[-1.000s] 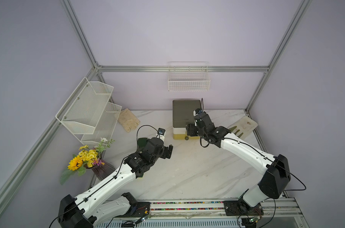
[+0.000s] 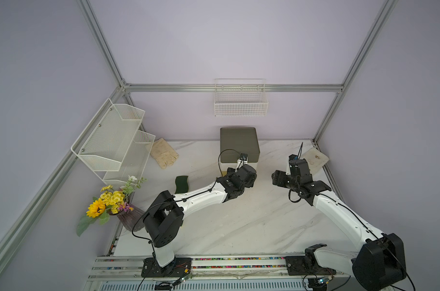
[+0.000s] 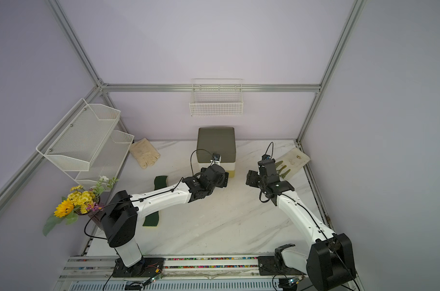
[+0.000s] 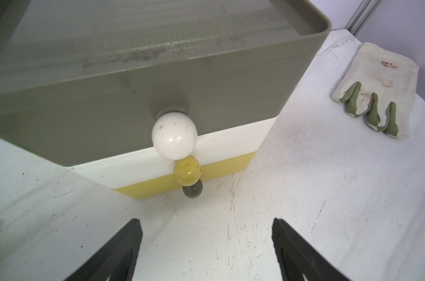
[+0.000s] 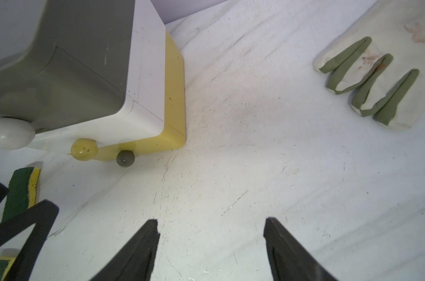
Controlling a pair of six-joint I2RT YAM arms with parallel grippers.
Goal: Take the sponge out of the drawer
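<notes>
A three-tier drawer unit (image 3: pixel 216 145) stands against the back wall, grey-green over white over yellow. Its front faces me with a white knob (image 4: pixel 174 135), a yellow knob (image 4: pixel 187 171) and a dark knob (image 4: pixel 192 188); all three drawers look closed, so their insides are hidden. My left gripper is in front of the unit below the knobs, fingers apart and empty. To the unit's right, over bare tabletop, my right gripper is open and empty. Two green-and-yellow sponges lie outside on the table's left, one farther back (image 3: pixel 160 182), one nearer (image 3: pixel 152 219).
Gloves lie at the back left (image 2: pixel 164 153) and back right (image 4: pixel 381 89). A flower vase (image 2: pixel 132 218) and white mesh shelves (image 2: pixel 115 140) occupy the left side. A wire basket (image 2: pixel 240 102) hangs above the unit. The table's front centre is clear.
My left arm has moved right and back, from beside the sponges to the drawer unit's front. My right arm has swung away from the unit to the right.
</notes>
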